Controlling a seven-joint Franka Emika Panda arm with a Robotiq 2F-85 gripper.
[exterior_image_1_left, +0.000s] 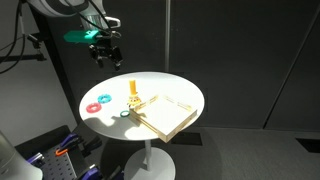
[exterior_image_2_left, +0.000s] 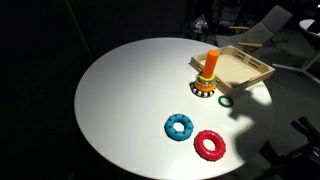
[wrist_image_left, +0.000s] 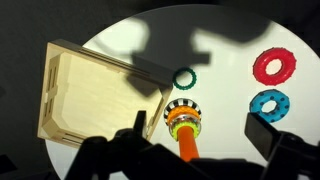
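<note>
High above the round table, my gripper (exterior_image_1_left: 109, 65) stands open with nothing between its fingers. A stacking post (exterior_image_2_left: 212, 63) with an orange top stands upright on the table. Around its base sit a yellow ring, an orange one and a black-and-white one. In the wrist view the post (wrist_image_left: 187, 142) appears between my spread fingers, well below them. A small dark green ring (wrist_image_left: 184, 76) lies flat near the post. Farther off lie a red ring (wrist_image_left: 274, 66) and a blue ring (wrist_image_left: 270, 105), close together but apart.
A shallow, empty wooden tray (wrist_image_left: 98, 98) sits beside the post, at the table's edge. The white tabletop (exterior_image_2_left: 130, 90) is bare over a wide area on the other side of the post.
</note>
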